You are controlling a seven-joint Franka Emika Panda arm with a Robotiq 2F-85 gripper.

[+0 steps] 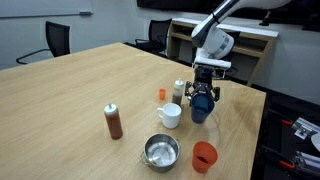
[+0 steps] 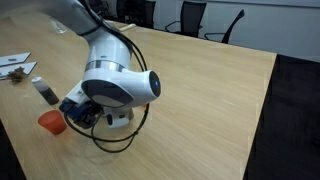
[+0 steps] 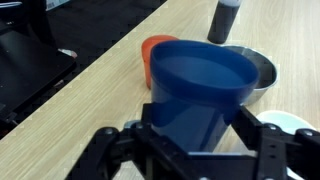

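A dark blue cup (image 1: 201, 108) is at the gripper, towards the right side of the table in exterior view 1. In the wrist view the blue cup (image 3: 195, 90) fills the middle, its wide rim facing the camera. My gripper has one finger on either side of the cup's lower part. Whether both fingers press on it cannot be told, nor whether its base touches the table. From exterior view 2 the gripper (image 2: 88, 118) hides most of the cup.
Close by stand a white mug (image 1: 171, 116), a metal pot (image 1: 160, 151) and a red-orange cup (image 1: 203, 157). Behind are a bottle (image 1: 178, 93) and a small orange item (image 1: 162, 94). A brown sauce squeeze bottle (image 1: 113, 122) stands left; the far left table is clear.
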